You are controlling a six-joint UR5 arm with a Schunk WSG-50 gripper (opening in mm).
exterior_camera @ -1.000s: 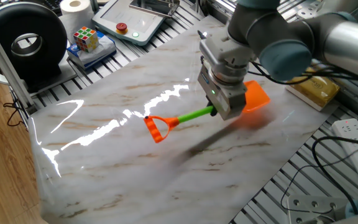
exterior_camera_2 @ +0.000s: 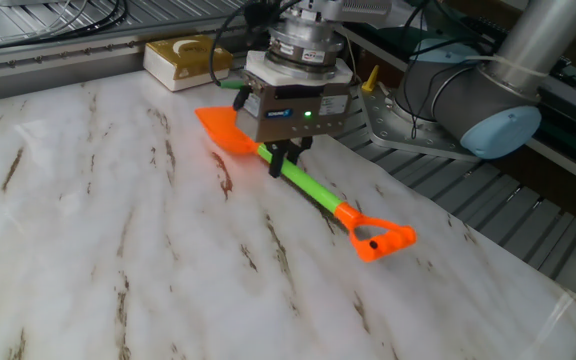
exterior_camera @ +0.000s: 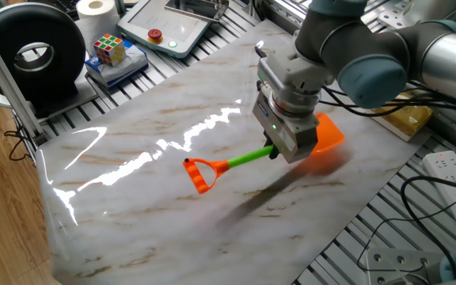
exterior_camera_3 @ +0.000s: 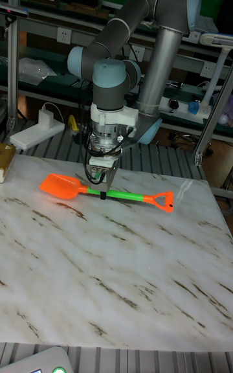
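A toy shovel with an orange blade, green shaft (exterior_camera: 248, 155) and orange D-shaped handle is held just above the marbled table (exterior_camera: 133, 229). Its shadow falls on the surface apart from it. My gripper (exterior_camera_2: 284, 167) is shut on the green shaft, near the blade end. In exterior view 2 the black fingers (exterior_camera_2: 275, 166) straddle the shaft, with the blade (exterior_camera_2: 226, 130) behind on the left and the handle (exterior_camera_2: 378, 243) toward the right front. From exterior view 3 the shovel (exterior_camera_3: 127, 196) lies roughly level, blade left and handle right; the gripper body hides part of the shaft in exterior view 1.
A yellow-topped box (exterior_camera_2: 186, 62) sits at the table's edge beyond the blade. A power strip (exterior_camera: 451, 178) with cables lies off the table. Beyond another edge stand a Rubik's cube (exterior_camera: 109, 49) and a teach pendant (exterior_camera: 165, 28). Most of the tabletop is bare.
The shovel has moved along with my gripper, shifting slightly right and lower in exterior view 1; its handle now sits a little lower there. My grip on the shaft looks the same.
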